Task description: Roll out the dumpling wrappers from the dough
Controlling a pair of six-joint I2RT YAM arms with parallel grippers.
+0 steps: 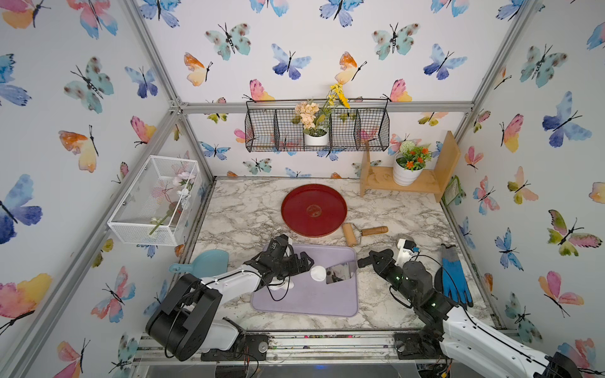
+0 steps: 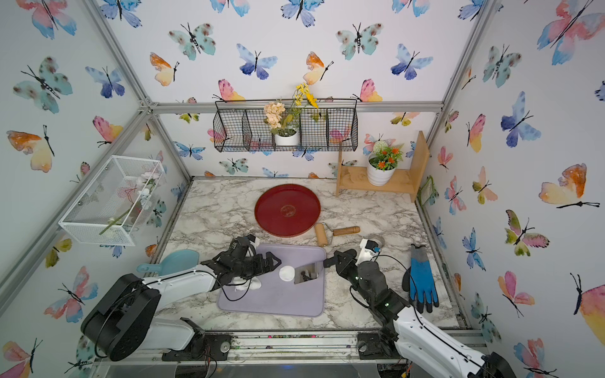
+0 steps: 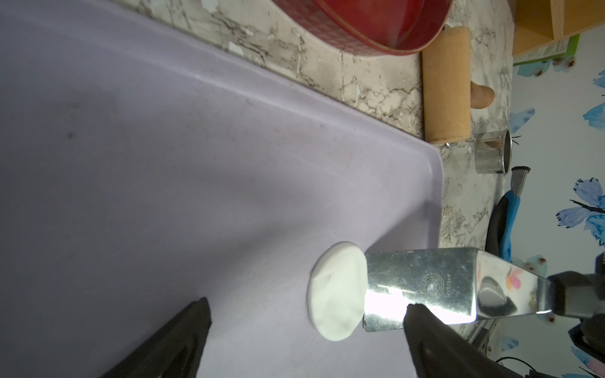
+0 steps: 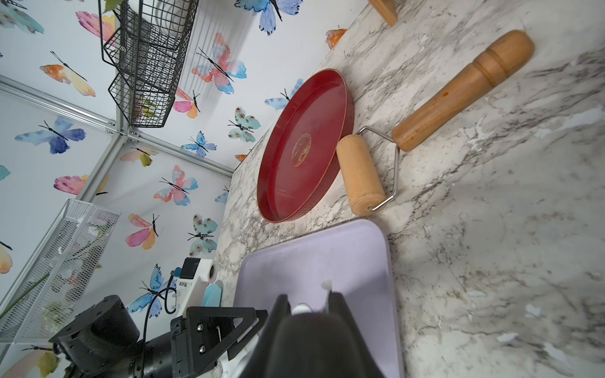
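A white dough round lies on the purple tray. The metal scraper reaches in from the right, its blade edge against the round's right side in the left wrist view. My right gripper is shut on the scraper's black handle, which fills the bottom of the right wrist view. Over the tray's left part, my left gripper stands open, its dark fingers apart above the tray. More white dough lies partly hidden under the left arm.
Behind the tray are a red round tray and a wooden roller. A metal ring cutter stands to the right, near blue gloves. A light-blue board lies at left.
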